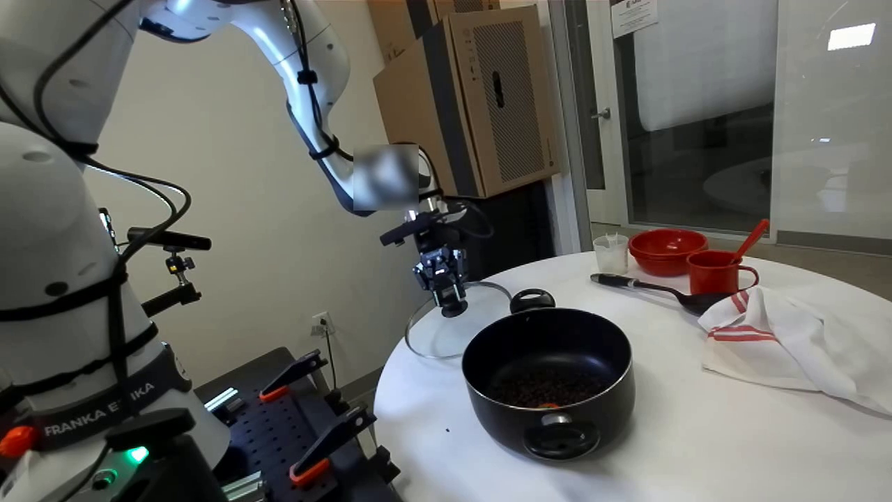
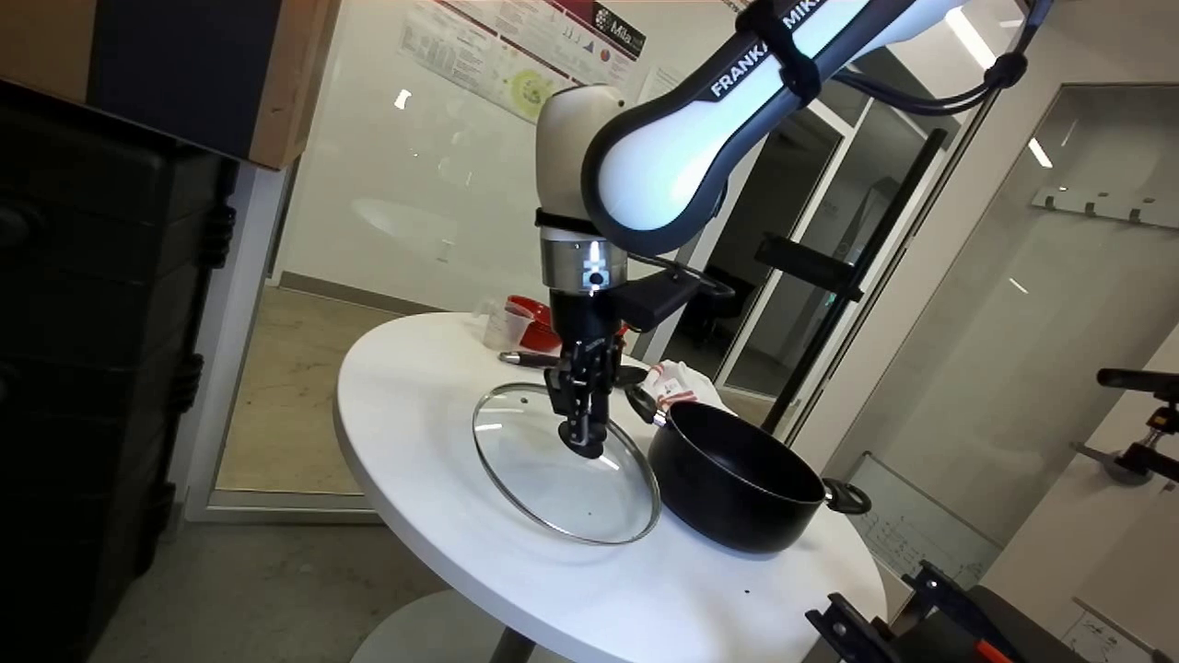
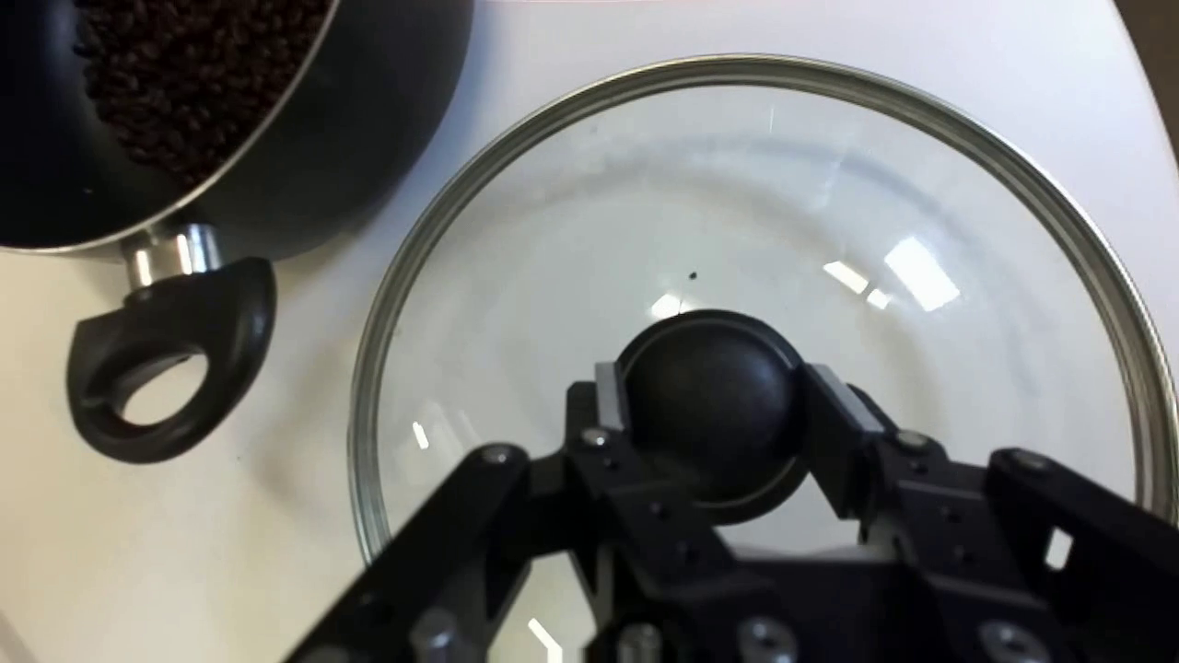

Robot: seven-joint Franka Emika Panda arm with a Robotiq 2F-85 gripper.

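Observation:
My gripper is shut on the round black knob [image 3: 707,392] of a clear glass lid [image 3: 531,265], a pad against either side of the knob. A metal rim circles the lid. In exterior view 2 the lid [image 2: 531,475] is tilted beside the black pot [image 2: 729,486]; whether it touches the table there is hard to tell. Exterior view 1 has my gripper [image 1: 451,305] to the left of the pot [image 1: 552,376] and behind it. Dark beans [image 3: 199,77] cover the pot's bottom, and a small orange-red bit shows near its front wall.
Behind the pot, the white table [image 1: 669,435] bears a clear cup [image 1: 611,254], red bowls [image 1: 668,251], a red mug [image 1: 715,272], a black ladle [image 1: 660,288] and a striped towel [image 1: 786,343]. The pot's handle [image 1: 532,300] juts toward the lid. Bare table lies right of the pot.

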